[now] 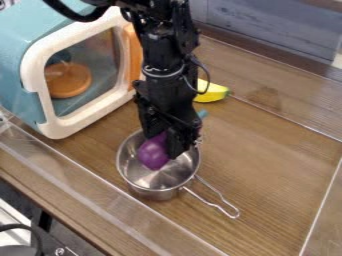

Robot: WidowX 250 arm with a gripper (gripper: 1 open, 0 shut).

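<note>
My black gripper (168, 130) hangs over a steel pot (174, 183) with a wire handle pointing to the lower right. A long purple eggplant (152, 155) is at the gripper's fingertips, in the upper part of the pot's opening. The fingers are dark and overlap, so whether they grip it is hard to see.
A blue toy oven (27, 50) with an open white-framed front and an orange disc (67, 78) inside stands at the left. A yellow banana (211, 92) lies behind the gripper. The wooden counter is clear at the right.
</note>
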